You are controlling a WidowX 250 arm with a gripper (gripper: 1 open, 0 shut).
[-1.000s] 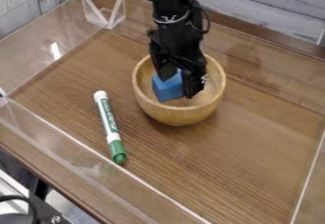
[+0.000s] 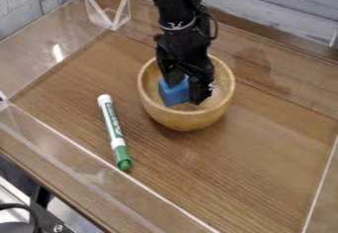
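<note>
My black gripper (image 2: 183, 64) hangs down from the top of the view into a light wooden bowl (image 2: 189, 116) at the centre, its fingers over a blue block (image 2: 173, 93) that sits inside. The fingers appear to be apart, around or just above the block; whether they touch it I cannot tell. The blue block behind the right finger is partly hidden.
A white and green marker (image 2: 114, 132) lies on the wooden table (image 2: 244, 178) left of and below the bowl. The table's right and front areas are clear. A white wall stands at the back.
The gripper has shifted slightly over the bowl. The bowl and marker look unmoved.
</note>
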